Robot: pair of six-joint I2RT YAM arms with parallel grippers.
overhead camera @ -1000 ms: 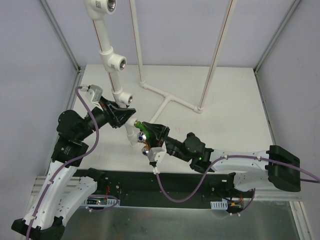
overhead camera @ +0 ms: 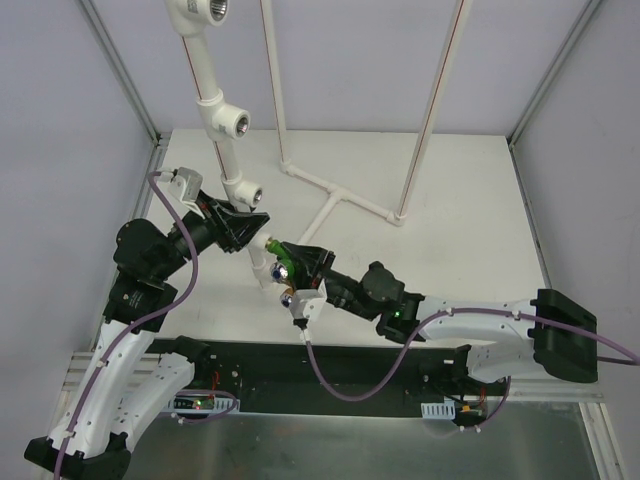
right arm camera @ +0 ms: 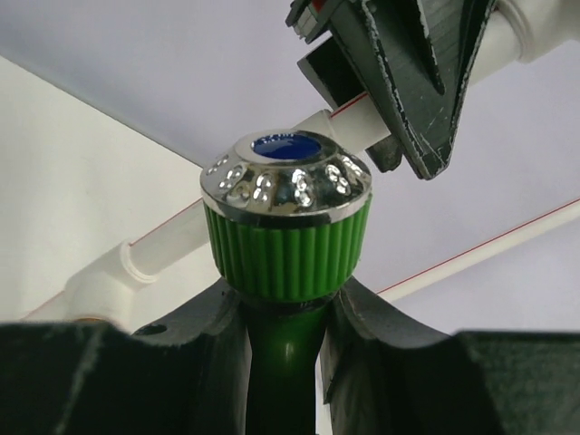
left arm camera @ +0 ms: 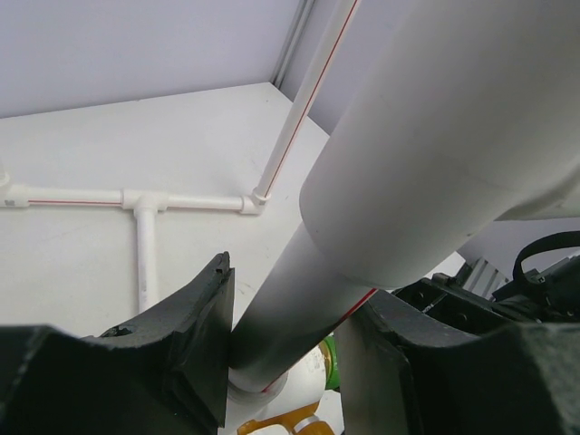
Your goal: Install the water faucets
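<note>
A green faucet (overhead camera: 280, 252) meets the mouth of a white pipe fitting (overhead camera: 262, 241), its brass end close to the opening; how deep it sits cannot be seen. My right gripper is shut on the faucet's green neck. Beyond those fingers, the ribbed green knob (right arm camera: 285, 258) with its silver, blue-centred cap faces the right wrist camera. My left gripper has its fingers on both sides of the upright white pipe (left arm camera: 290, 299), close to it; whether they press on it is unclear. Below, an orange faucet (overhead camera: 287, 298) is partly hidden.
Higher on the pipe, several fittings have open mouths. A thin white pipe frame (overhead camera: 345, 195) lies behind. The white board (overhead camera: 460, 240) to the right is mostly clear. Both grippers are close together.
My right wrist has moved slightly to the left and toward the back, while the grip stays near the same fitting. The left arm looks unmoved.
</note>
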